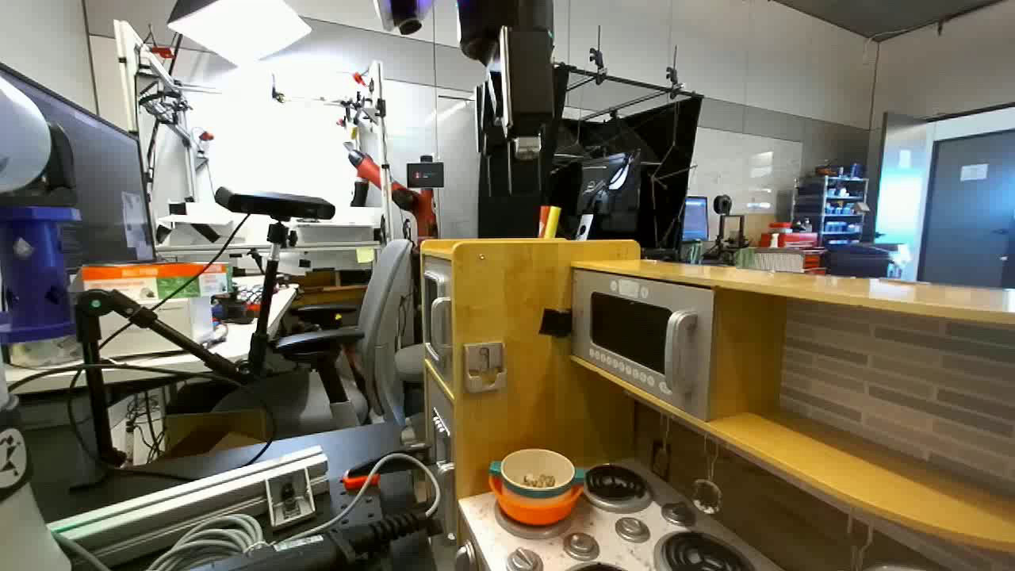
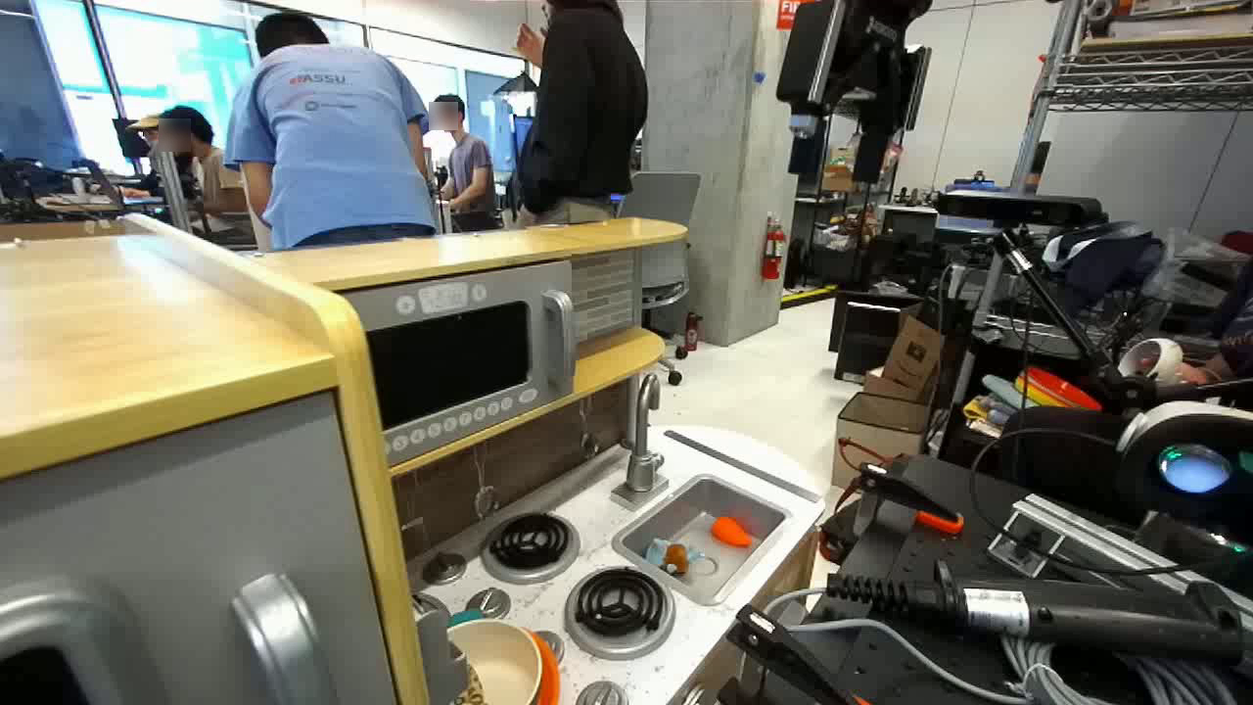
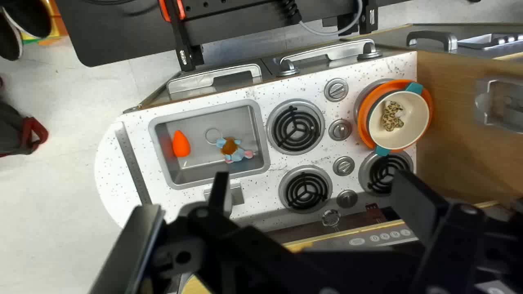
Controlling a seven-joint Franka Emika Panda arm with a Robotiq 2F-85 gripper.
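Note:
High above the toy kitchen, my gripper is open and empty, its two black fingers spread wide apart in the wrist view. In the grey sink lie an orange pointed toy and a small blue and brown plush toy with a ring beside it. A cream bowl with teal handles rests in an orange pot over a burner at the far end of the stove. Inside that bowl sits a leopard-spotted item. Exterior view 1 shows the gripper well clear of the counter.
The faucet rises behind the sink. A shelf with the toy microwave overhangs the back of the counter, and a tall wooden cabinet side borders the pot. Black burners and knobs fill the middle of the counter.

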